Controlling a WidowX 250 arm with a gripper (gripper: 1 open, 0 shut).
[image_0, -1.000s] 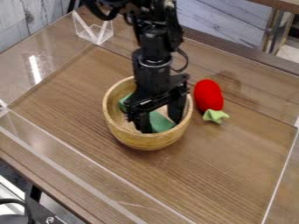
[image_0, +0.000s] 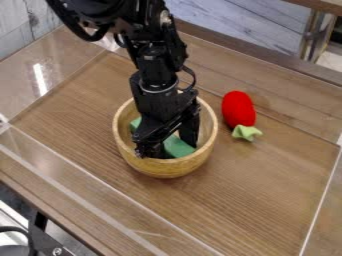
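Observation:
My black gripper (image_0: 166, 128) reaches down into a round wooden bowl (image_0: 171, 168) in the middle of the table. Its fingers are low inside the bowl, over and around a green object (image_0: 179, 148) that shows partly beneath them. I cannot tell whether the fingers are closed on it. A red object (image_0: 238, 108) lies to the right of the bowl, with a small pale green piece (image_0: 245, 132) at its lower end.
The wooden table (image_0: 267, 200) is mostly clear to the right, the front and the left. A white panelled wall stands behind it, and a wooden ledge (image_0: 315, 5) juts in at the top right.
Over the last second my gripper has shifted to the left and towards the front, and the bowl has moved slightly with it. The red object has not visibly moved.

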